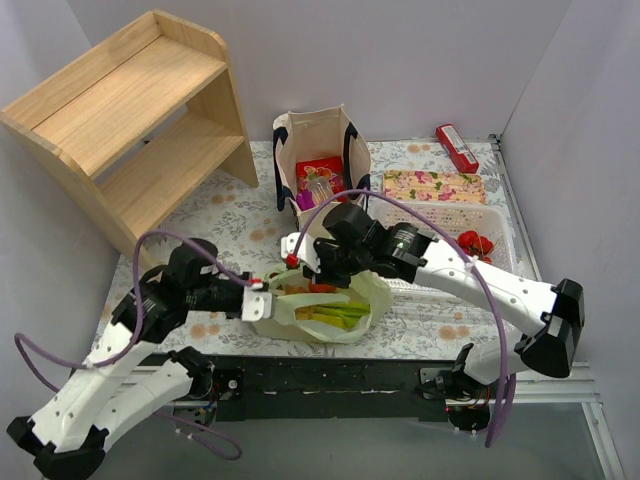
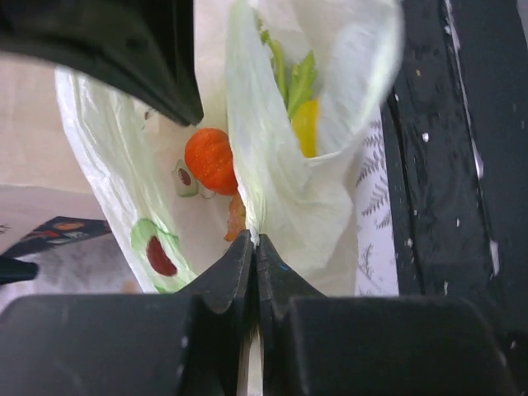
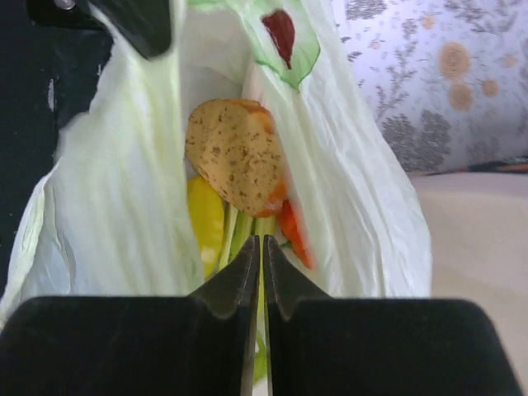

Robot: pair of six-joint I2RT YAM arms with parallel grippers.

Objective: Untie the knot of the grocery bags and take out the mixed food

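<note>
The pale green grocery bag (image 1: 330,334) stands with its mouth spread at the table's front. In the left wrist view, my left gripper is shut on a gathered strip of the bag (image 2: 262,186). My right gripper is shut over the bag's mouth; I see nothing clearly held between its fingers. Inside are a small orange pumpkin (image 2: 211,160), a brown bread-like piece (image 3: 234,153), a yellow item (image 3: 205,223) and green stalks (image 1: 340,317). The right arm partly covers the bag from above.
A cream tote (image 1: 310,140) with packets inside stands behind the bag. The white basket (image 1: 470,214) at right holds tomatoes (image 1: 474,242); a floral item (image 1: 434,187) and red box (image 1: 457,148) lie behind it. The wooden shelf (image 1: 130,85) fills the back left.
</note>
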